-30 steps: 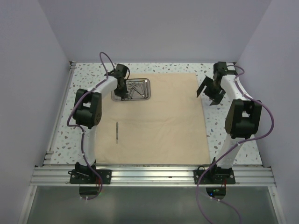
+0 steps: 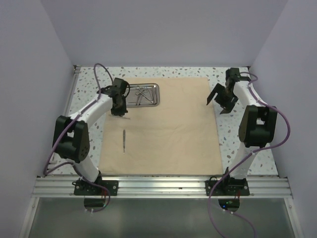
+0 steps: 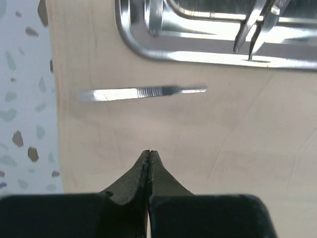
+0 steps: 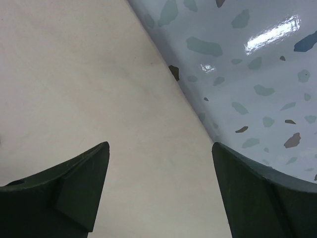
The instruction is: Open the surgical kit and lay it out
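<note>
My left gripper is shut below the tray's near-left corner, with nothing visible between its fingertips. Ahead of it a slim metal scalpel handle (image 3: 116, 94) lies crosswise on the cloth (image 3: 223, 124). The steel tray (image 2: 157, 94) holds several instruments, including crossed pieces (image 3: 267, 25). Another slim instrument (image 2: 124, 140) lies lengthwise lower on the cloth in the top view. My right gripper is open over the cloth's right edge, empty.
The middle and right of the cloth (image 2: 173, 139) are clear. Speckled table top (image 2: 252, 158) borders it, with pale walls at the sides and back.
My left arm has moved up from over the tray, toward the front and left, to in front of the tray's corner. The right arm has shifted only slightly.
</note>
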